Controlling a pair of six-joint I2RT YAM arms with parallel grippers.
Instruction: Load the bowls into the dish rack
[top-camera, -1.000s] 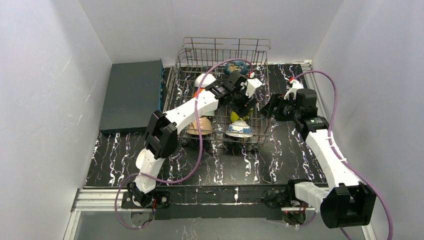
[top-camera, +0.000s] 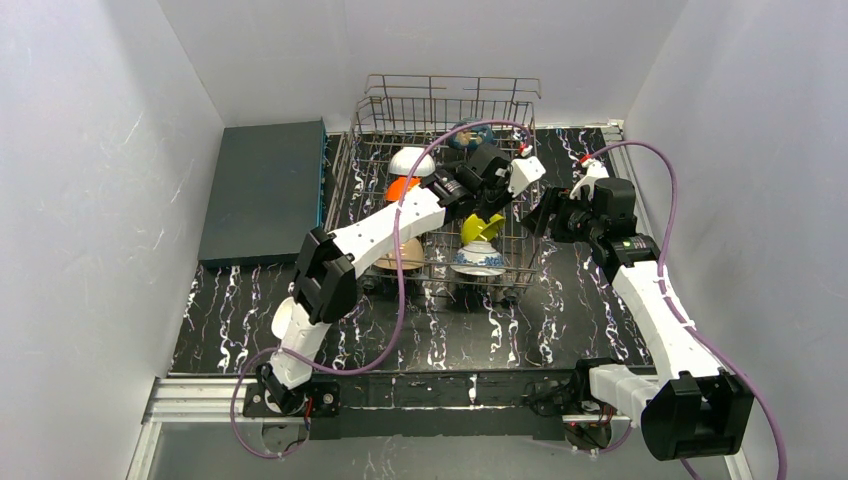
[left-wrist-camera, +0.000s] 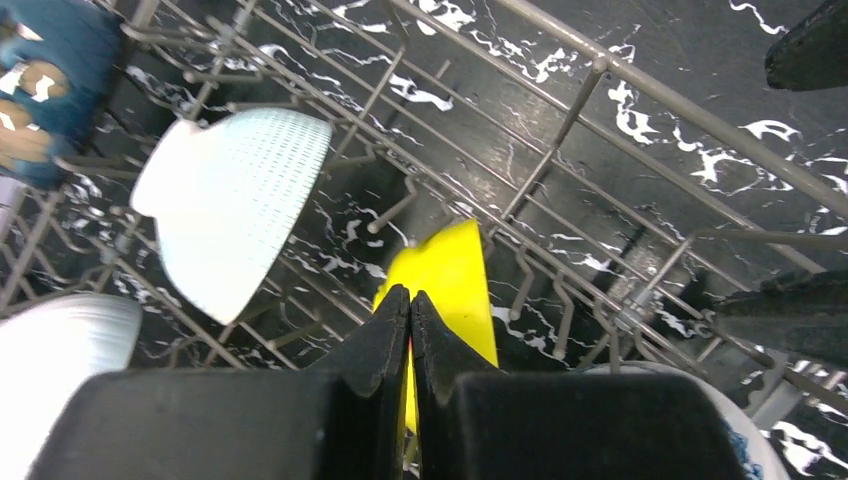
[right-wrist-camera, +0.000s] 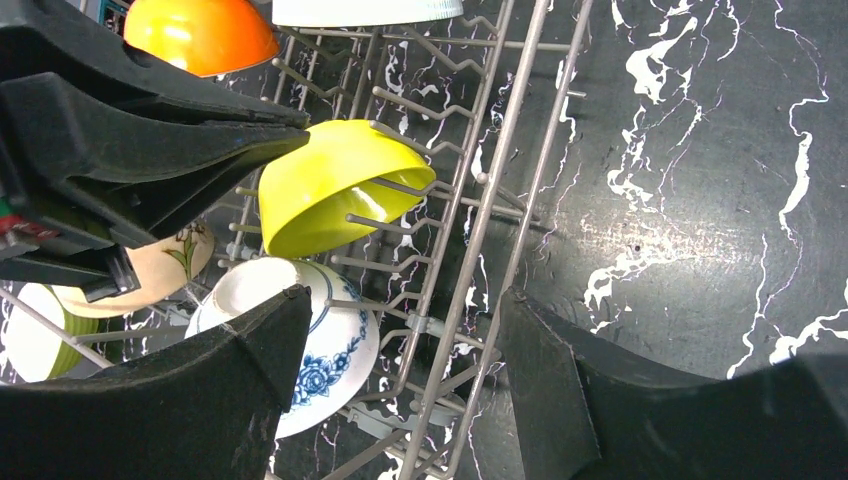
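Note:
A yellow bowl (right-wrist-camera: 330, 175) rests tilted among the rack's tines, above a blue-and-white bowl (right-wrist-camera: 330, 370). An orange bowl (right-wrist-camera: 200, 35), a white bowl (top-camera: 410, 160), a tan bowl (top-camera: 398, 255) and a dark blue bowl (left-wrist-camera: 50, 90) are in the dish rack (top-camera: 445, 85) too. My left gripper is shut over the yellow bowl, nothing visible between its fingers. At the rack's right side, my right gripper is part open, its fingers either side of the rack's rim wires; I see no bowl between them.
A dark grey board (top-camera: 260, 195) lies left of the rack. Bare dark marble counter is free to the rack's right and in front. Grey walls enclose the sides and back.
My left gripper and wrist have shifted up and to the right over the rack, uncovering more of the yellow bowl. The right arm is almost unchanged.

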